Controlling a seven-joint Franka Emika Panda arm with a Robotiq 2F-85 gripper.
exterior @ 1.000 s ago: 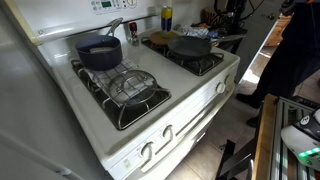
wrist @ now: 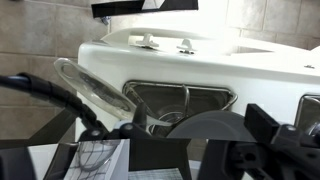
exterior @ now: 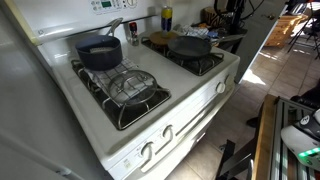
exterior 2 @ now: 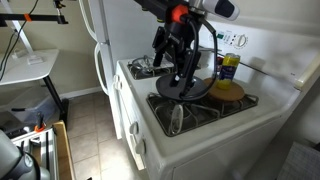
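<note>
My gripper (exterior 2: pixel 176 64) hangs above the right side of the stove, with no object seen held. In the wrist view its two dark fingers (wrist: pixel 262 126) stand wide apart, so it looks open. Below it is a dark frying pan (exterior: pixel 188 47) on the burner grate. The pan's light metal handle (exterior 2: pixel 177 120) points out toward the stove's right edge. A grey part of the pan (wrist: pixel 212 126) shows between the fingers in the wrist view; the rest is hidden.
A dark blue pot (exterior: pixel 99 51) and a wire rack (exterior: pixel 128 86) sit over the left burners. Behind the pan are a round wooden board (exterior 2: pixel 226 91) and a yellow-and-blue bottle (exterior 2: pixel 228 70). Knobs (exterior: pixel 147 151) line the stove's front. White stovetop (exterior: pixel 160 68) lies clear between the burner pairs.
The dark leg of a person at the upper right has moved mostly out of view, baring floor. Pan, pot and rack stay where they were.
</note>
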